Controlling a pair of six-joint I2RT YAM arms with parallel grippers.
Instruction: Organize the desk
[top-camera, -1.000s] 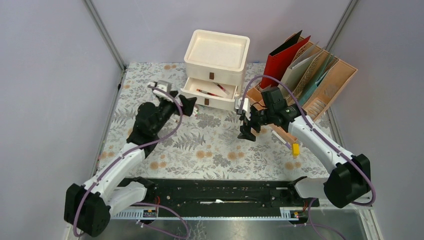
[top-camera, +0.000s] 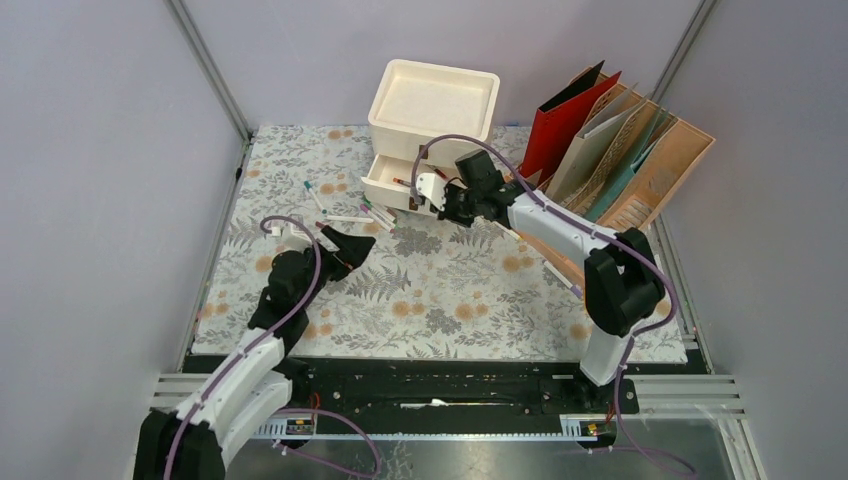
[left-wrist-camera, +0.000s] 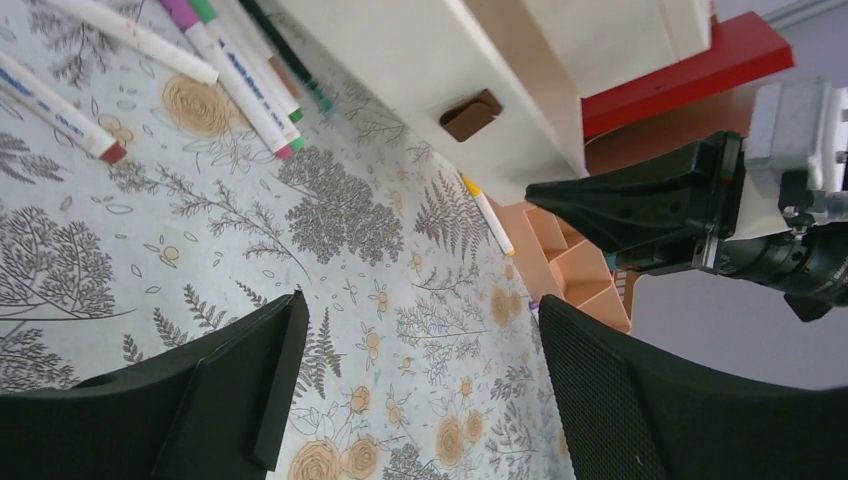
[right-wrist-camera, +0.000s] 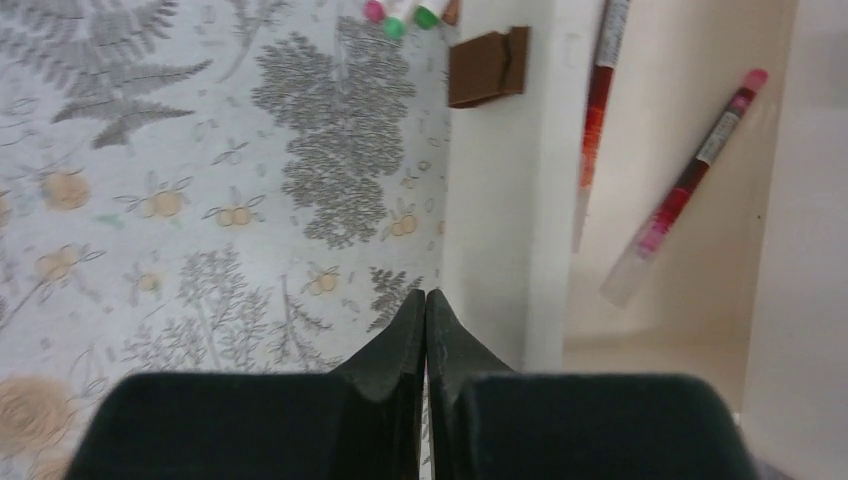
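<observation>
The white drawer unit (top-camera: 433, 95) stands at the back with its lower drawer (top-camera: 385, 185) pulled out. Inside lie a red pen (right-wrist-camera: 595, 110) and a pink-red pen (right-wrist-camera: 700, 160). Just in front of the drawer's right part, my right gripper is shut, with nothing showing between its fingertips. Loose on the cloth left of the drawer are several markers (left-wrist-camera: 235, 80), among them a red-tipped one (left-wrist-camera: 55, 110). My left gripper hovers in front of these, open and empty. A yellow-ended pen (left-wrist-camera: 487, 213) lies by the organizer.
A wooden organizer (top-camera: 690, 150) holding a red folder (top-camera: 560, 125) and other files fills the right back. A purple-ended marker (top-camera: 562, 279) lies along its front, near the right arm. The middle and front of the flowered cloth (top-camera: 430, 310) are clear.
My right gripper has moved left and back to the drawer front, and its arm now covers the yellow block. The left arm has drawn back from the markers, uncovering them.
</observation>
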